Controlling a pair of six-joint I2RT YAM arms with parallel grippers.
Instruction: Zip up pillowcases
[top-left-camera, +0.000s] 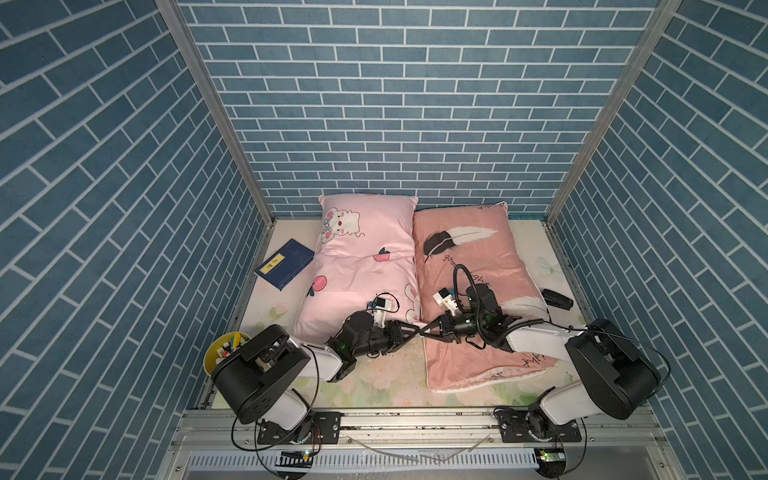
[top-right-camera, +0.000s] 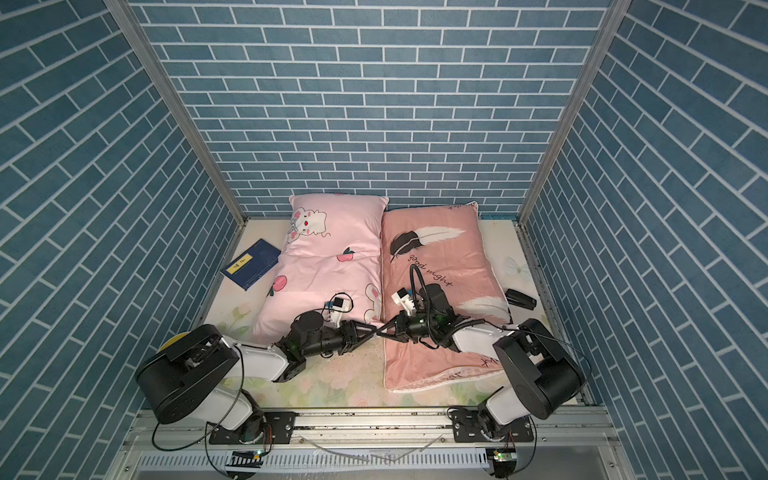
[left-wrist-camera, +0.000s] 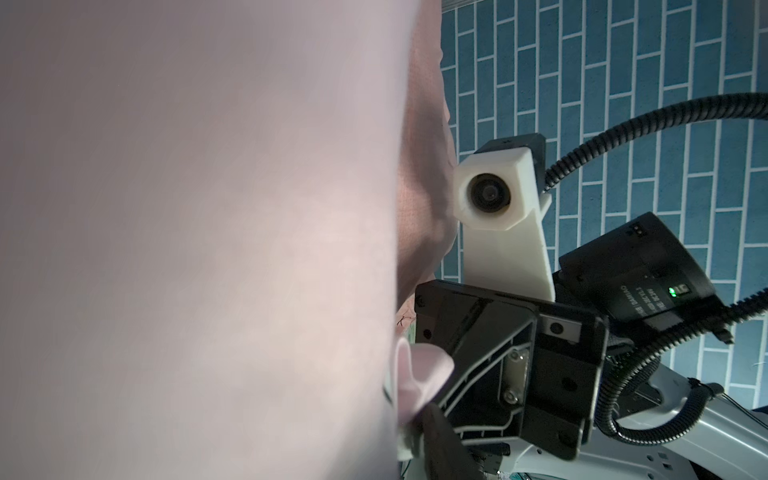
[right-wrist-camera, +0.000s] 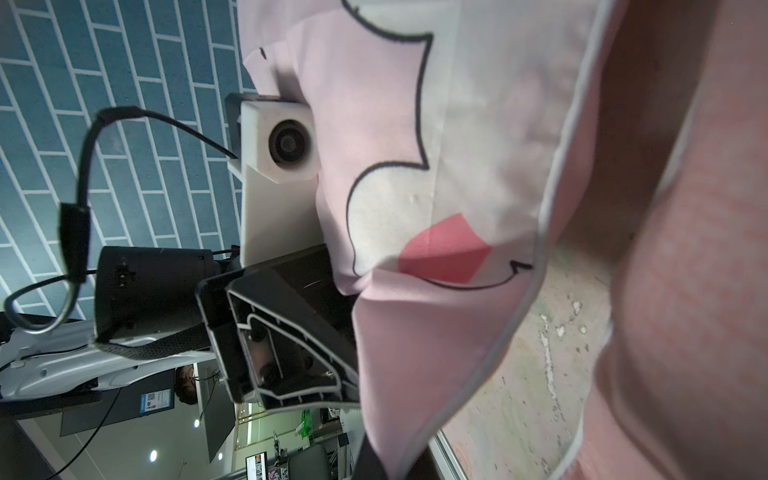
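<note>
Two pillows lie side by side: a light pink one (top-left-camera: 360, 264) with cartoon prints and a salmon one (top-left-camera: 472, 240) with feather prints. My left gripper (top-left-camera: 412, 328) and right gripper (top-left-camera: 428, 328) meet nose to nose at the light pink pillow's near inner corner. In the right wrist view the pillowcase's piped corner (right-wrist-camera: 408, 400) runs down into my right gripper's shut fingers. The left wrist view is mostly filled by pale fabric (left-wrist-camera: 200, 240), with a small pink fold (left-wrist-camera: 420, 376) by a dark finger; how far that finger is open is unclear.
A blue folder (top-left-camera: 284, 264) lies at the left, a yellow container (top-left-camera: 216, 352) with small items at the near left, and a black object (top-left-camera: 557, 299) at the right edge. A strip of bare table shows in front of the light pink pillow.
</note>
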